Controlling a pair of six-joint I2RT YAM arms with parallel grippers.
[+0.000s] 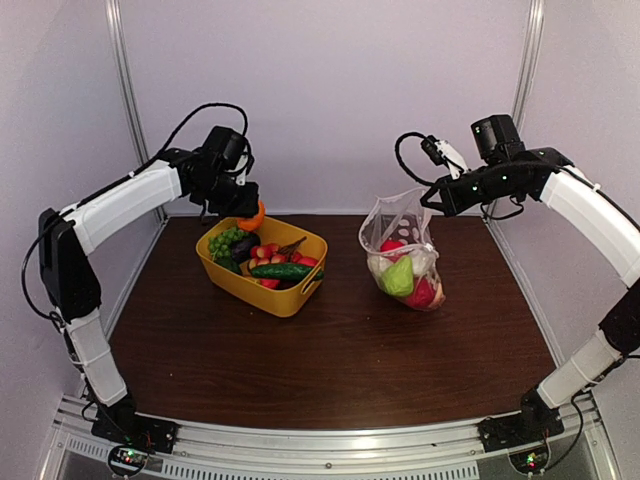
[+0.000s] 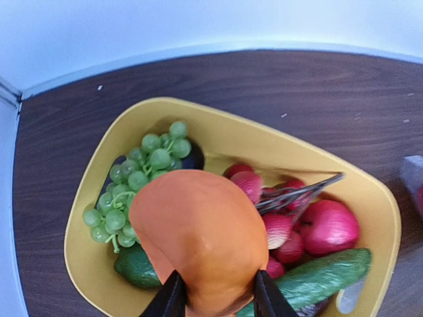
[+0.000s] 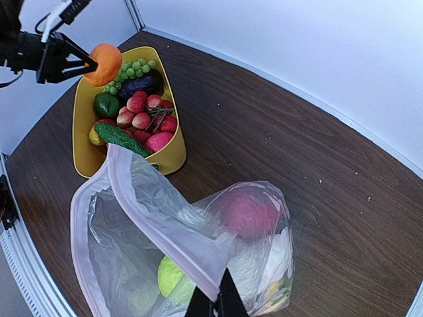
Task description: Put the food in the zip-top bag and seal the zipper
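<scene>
My left gripper is shut on an orange round food point(image 2: 198, 231), held up over the yellow bin point(image 1: 250, 290). The bin holds green grapes point(image 2: 132, 178), an eggplant point(image 3: 142, 82), red fruit point(image 2: 324, 224) and a cucumber point(image 1: 280, 270). My right gripper is shut at the rim of the clear zip bag point(image 3: 165, 231), holding it upright with its mouth open. Inside the bag are a light green item point(image 1: 397, 280), red items and pale ones.
The dark wooden table point(image 1: 330, 370) is clear in front and between bin and bag. Pale walls enclose the back and sides.
</scene>
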